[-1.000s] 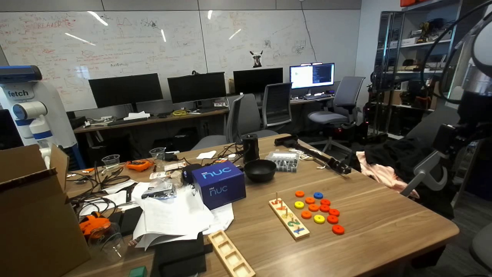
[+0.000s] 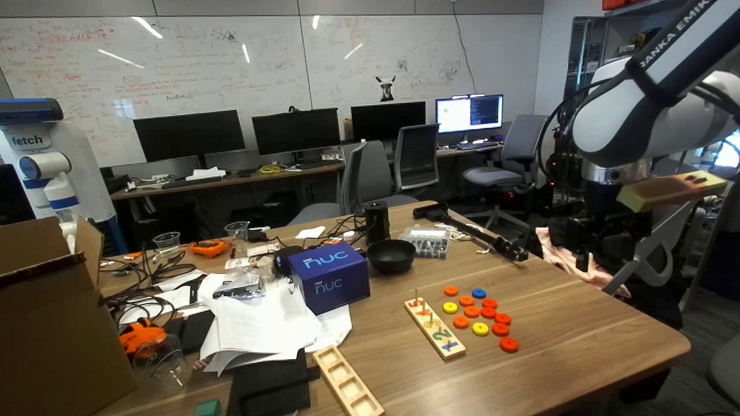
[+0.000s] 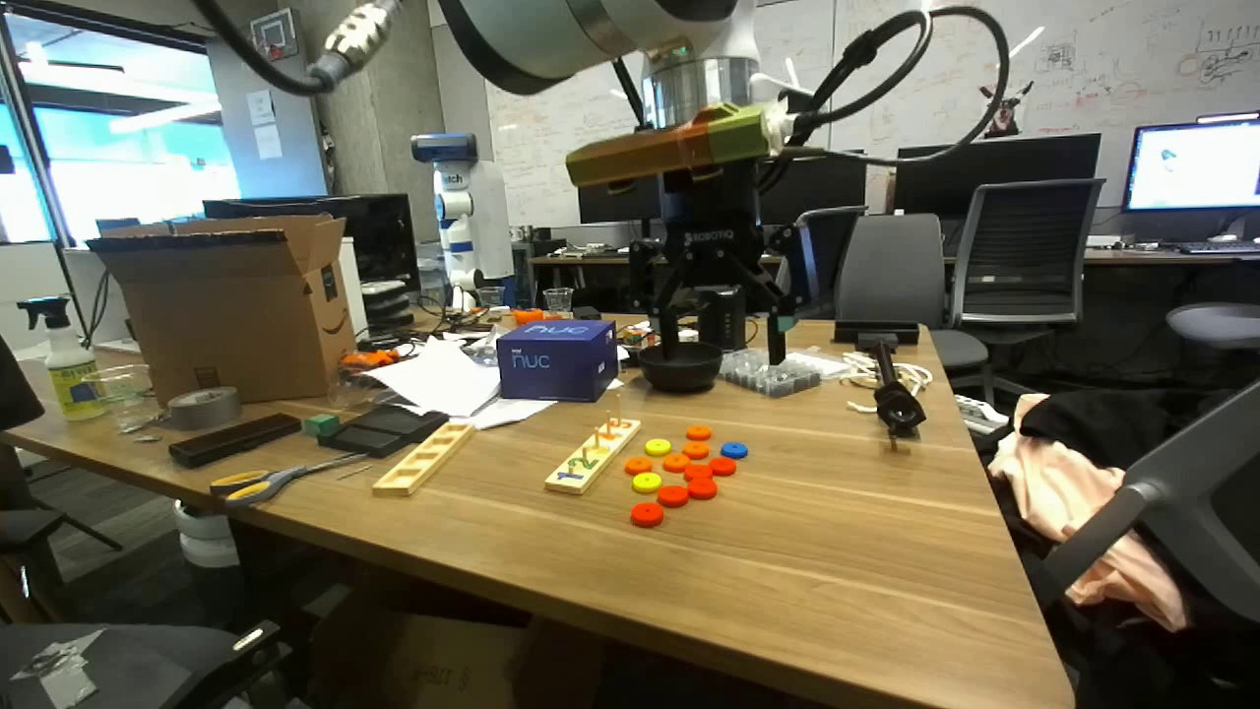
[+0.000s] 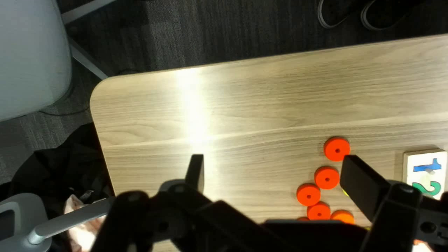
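My gripper (image 3: 723, 353) is open and empty, hanging well above the table. In the wrist view its two black fingers (image 4: 195, 173) stand wide apart over bare wood. Red rings (image 4: 336, 148) lie flat near the right finger, some partly hidden behind it. With them on the table are orange rings (image 2: 461, 322), two yellow rings (image 2: 480, 329) and one blue ring (image 2: 478, 293). Beside the rings sits a wooden peg board (image 2: 435, 329) with painted numbers and upright pegs; no ring shows clearly on its pegs.
An empty compartment tray (image 2: 348, 383) lies left of the peg board. Behind stand a blue box (image 2: 329, 277), a black bowl (image 2: 391, 256) and a clear parts case (image 2: 426, 242). A black stand (image 2: 485, 236) lies at the back right. The table's right front is clear.
From the right edge of exterior view 1, the arm and gripper have moved left, toward the table. The rings, board and other table objects have not moved.
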